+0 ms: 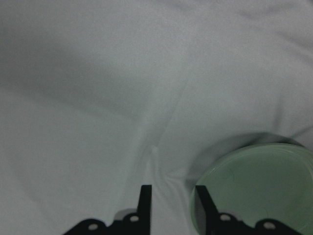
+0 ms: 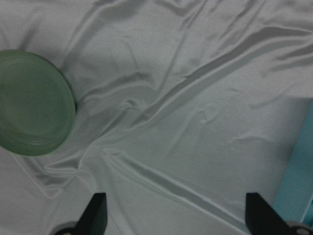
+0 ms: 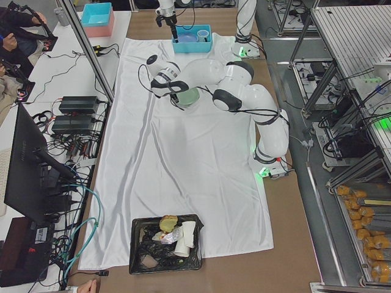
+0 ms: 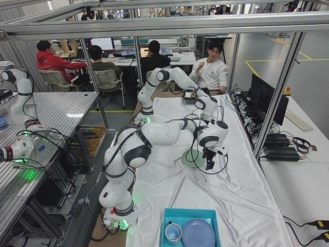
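A pale green plate lies on the white cloth in the middle of the table, also seen at the left of the right wrist view (image 2: 34, 103). My left gripper is open, raised well above the plate, one finger over the rim and the other over bare cloth, with nothing seen between them. My right gripper stands open above the cloth, between the plate and a blue bin (image 2: 291, 178). In the right camera view that bin (image 4: 169, 213) holds a blue plate (image 4: 198, 232) and a cup (image 4: 173, 231).
A black bin (image 3: 137, 244) with crumpled rubbish sits at the opposite end of the table from the blue bin. The cloth (image 3: 183, 177) is clear between, except for the green plate. A monitor and cables are on a side desk; metal frame posts rise beside the table.
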